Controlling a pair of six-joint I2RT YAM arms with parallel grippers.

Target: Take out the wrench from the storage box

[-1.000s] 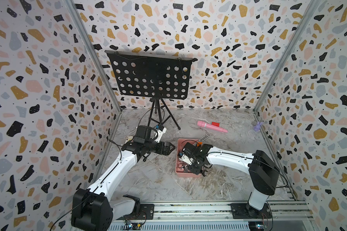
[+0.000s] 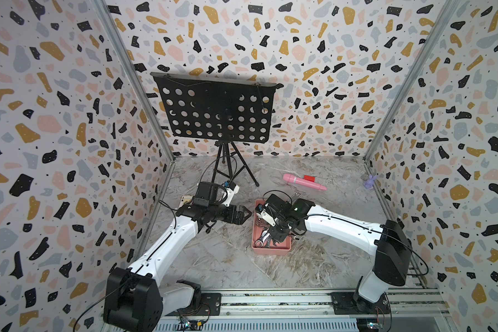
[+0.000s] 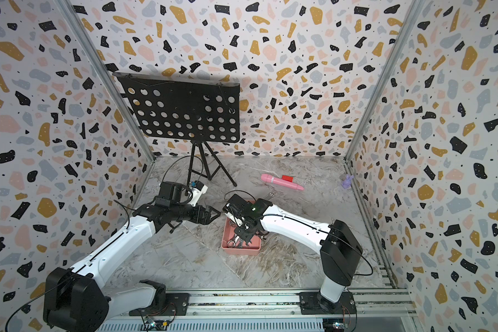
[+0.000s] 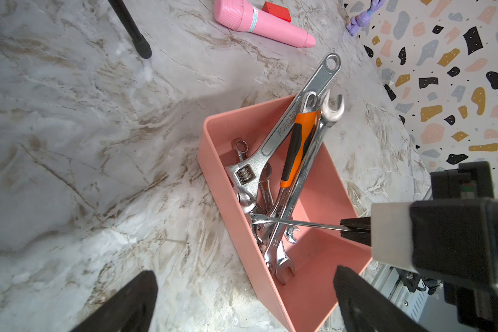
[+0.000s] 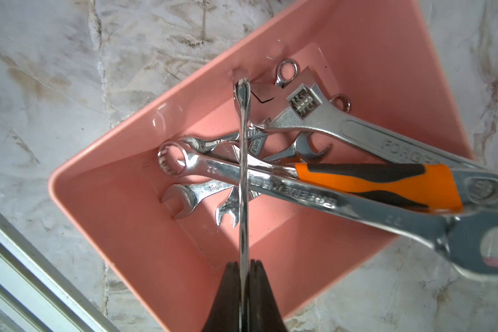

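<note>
In the right wrist view my right gripper is shut on a long silver wrench [image 5: 243, 182], turned edge-on. The held wrench spans above the other tools; in the left wrist view its far end is inside the pink storage box [image 4: 235, 221], close to the wall. Inside lie a second long wrench [image 5: 337, 202], an adjustable wrench [image 5: 365, 132], an orange-handled tool [image 5: 387, 182] and several small spanners [image 5: 188, 196]. My left gripper stands open left of the box, nothing between its fingers; its tips are dark blurs at the lower edge.
A black perforated stand [image 2: 215, 108] on tripod legs rises behind the left arm. Back right lie a pink microphone [image 2: 304, 181], a red block [image 2: 309, 178] and a purple figure [image 2: 369, 181]. Bare marble lies in front of the box.
My right gripper has moved up. The second long wrench has swung toward the orange handle. The left arm has barely moved.
</note>
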